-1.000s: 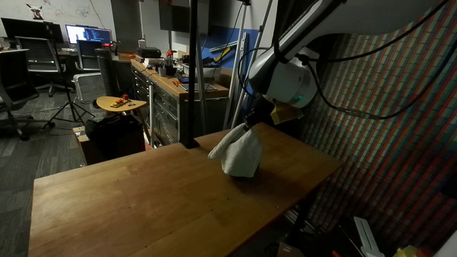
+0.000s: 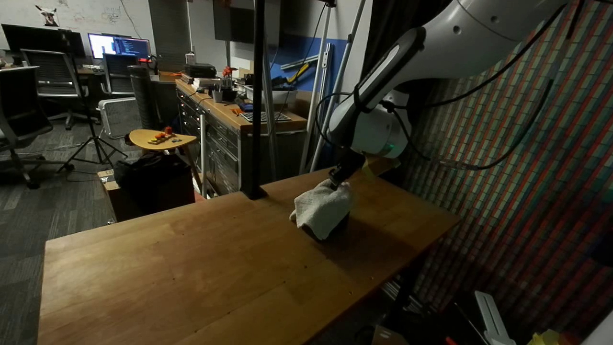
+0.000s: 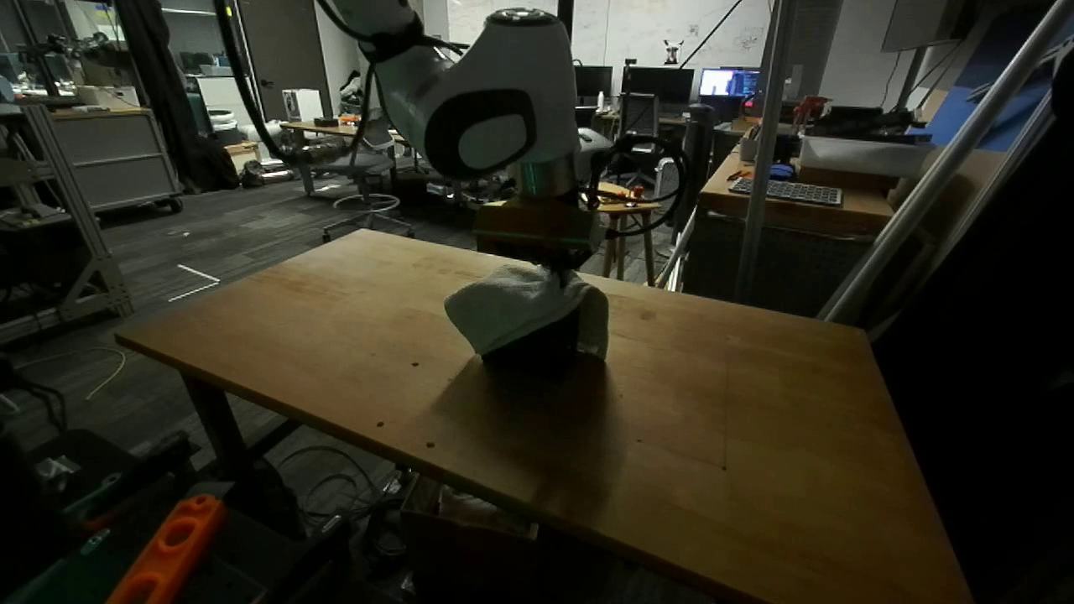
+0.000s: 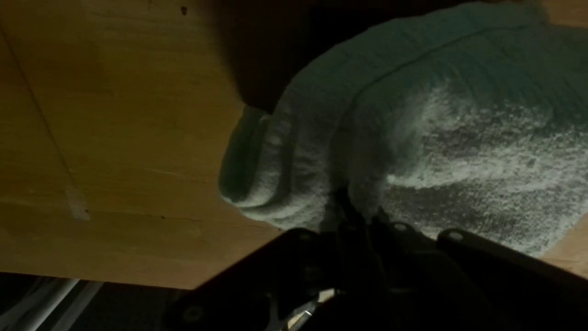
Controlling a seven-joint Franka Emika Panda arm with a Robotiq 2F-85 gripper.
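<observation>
A pale towel (image 2: 323,208) is draped over a dark object (image 3: 534,347) on the wooden table, covering its top and part of its sides. Most of that object is hidden, so its exact shape cannot be told. My gripper (image 2: 334,181) points down at the towel's upper part and is shut on a fold of it. In the wrist view the dark fingertips of the gripper pinch the towel (image 4: 474,160) near its edge, with the cloth spreading away to the right. Exterior view 2 has the towel (image 3: 518,307) hanging over both sides of the dark object.
Bare wood surrounds the towel on the table (image 2: 172,276), with wide free room toward the left in exterior view 1. A black upright post (image 2: 256,115) stands at the table's back edge. The patterned curtain (image 2: 505,161) hangs beyond the right end.
My gripper has come lower, bringing the towel down with it. The cloth, stretched upward before, now sits slacker and more bunched over the dark object, more of which shows.
</observation>
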